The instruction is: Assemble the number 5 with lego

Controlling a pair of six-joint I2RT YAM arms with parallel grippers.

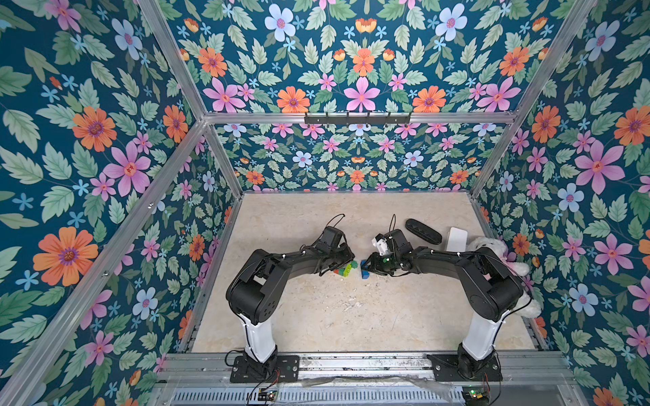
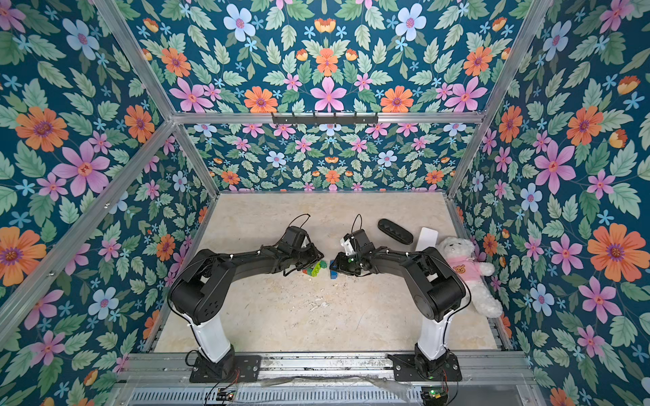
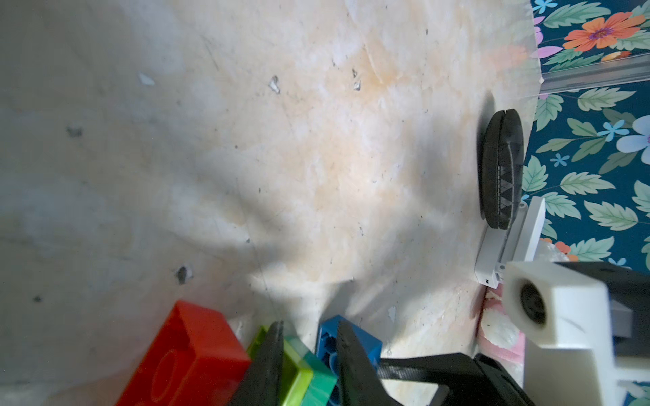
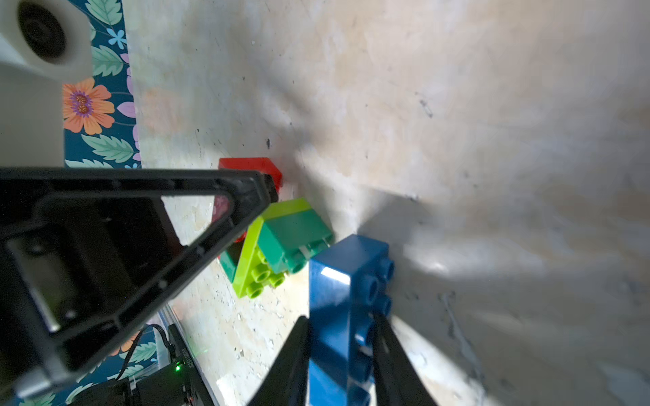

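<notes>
In the right wrist view, a long blue brick [image 4: 329,291] with studs on one side stands between the fingers of my right gripper, close to both; a firm hold cannot be confirmed. Beside it is a cluster of a red brick [image 4: 247,163], a lime brick [image 4: 249,260] and teal bricks [image 4: 292,233]. My left gripper is at this cluster, with the lime and teal parts showing between its part-open fingers; contact is unclear. To its left sits the red brick [image 3: 193,358]. A narrow gap separates the blue brick [image 1: 365,273] from the lime brick [image 1: 348,270].
A black case [image 1: 424,230] and a white box [image 1: 457,239] lie at the back right. A teddy bear [image 2: 467,270] in pink rests along the right wall. Both arms nearly meet mid-table; the front and left areas are clear apart from small debris [image 1: 352,306].
</notes>
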